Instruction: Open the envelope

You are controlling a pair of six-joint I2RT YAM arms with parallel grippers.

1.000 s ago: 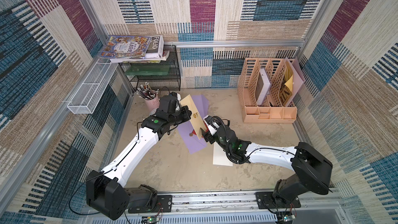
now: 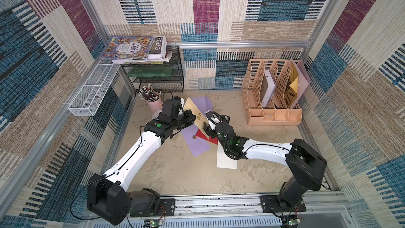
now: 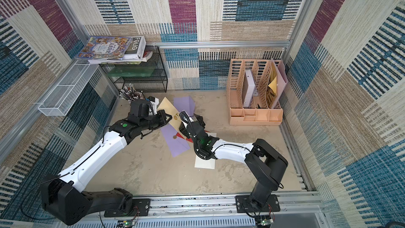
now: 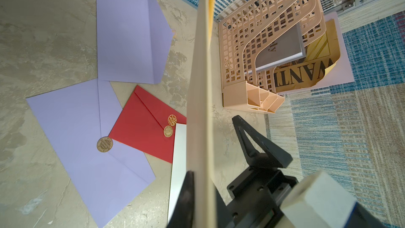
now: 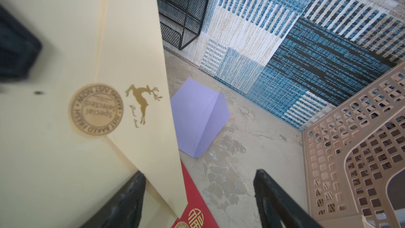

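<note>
A cream envelope (image 2: 195,116) with a gold seal and a deer print stands raised in my left gripper (image 2: 189,118), which is shut on it and shows its edge in the left wrist view. My right gripper is open at the envelope's lower flap corner; its left finger lies against the flap edge below the seal, the right finger is clear of the paper. On the table lie a red envelope (image 4: 143,122) with gold seals, two lilac envelopes (image 4: 122,29) and a white sheet (image 2: 226,158).
A peach file organizer (image 2: 272,116) stands at the back right. A wire rack (image 2: 177,80) with books and a pink pen cup (image 2: 154,105) stand at the back left. The front of the table (image 2: 168,173) is mostly clear.
My right gripper and arm have moved slightly left and up against the cream envelope, whose face appears a little more turned. The left arm is almost unmoved.
</note>
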